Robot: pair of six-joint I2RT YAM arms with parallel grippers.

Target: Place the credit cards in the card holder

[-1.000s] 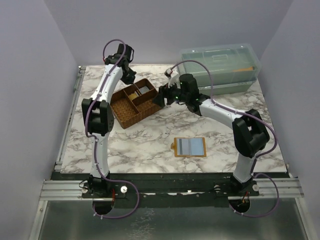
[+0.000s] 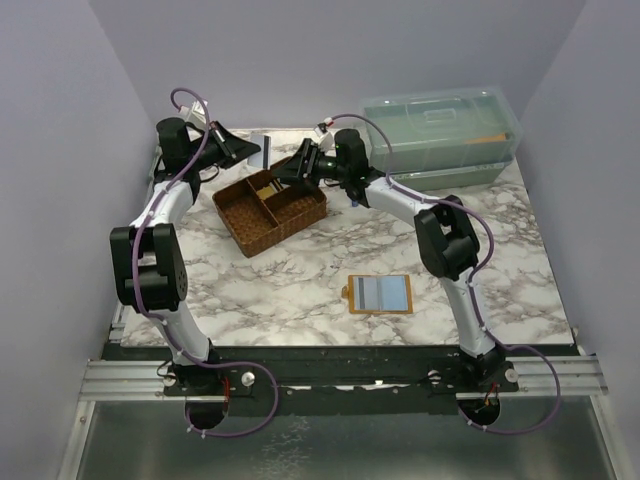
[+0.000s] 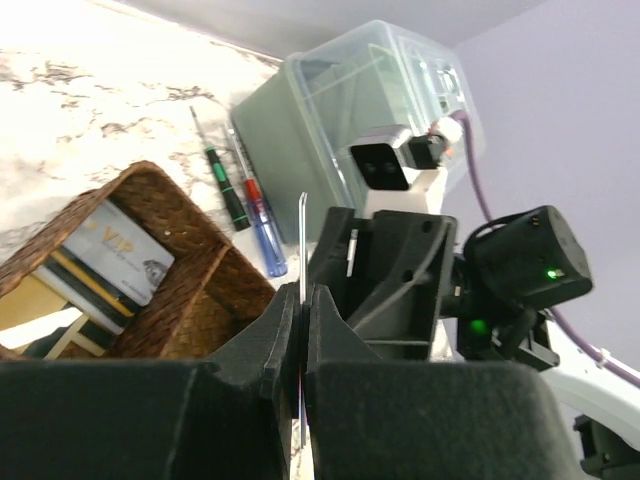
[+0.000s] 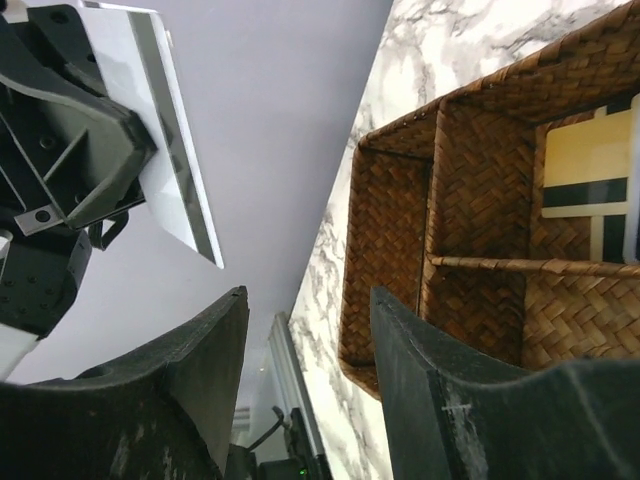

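A silvery-white card with a dark stripe stands gripped on edge above the basket. My left gripper is shut on it. In the left wrist view the card appears edge-on, rising from between the fingers. My right gripper faces it from the right, just short of the card, its fingers apart with nothing between them. More cards lie in the basket's back compartment, among them a grey VIP card and a yellow card. Near the front, the wood-edged card holder lies flat on the table.
The divided brown woven basket lies under both grippers, its other compartments looking empty. A lidded clear-green bin is at the back right, with screwdrivers beside it. Marble table is bare around the card holder.
The left gripper has come up and leftward from the basket, bringing the card out between its fingers. My right gripper has moved left and back, toward the card.
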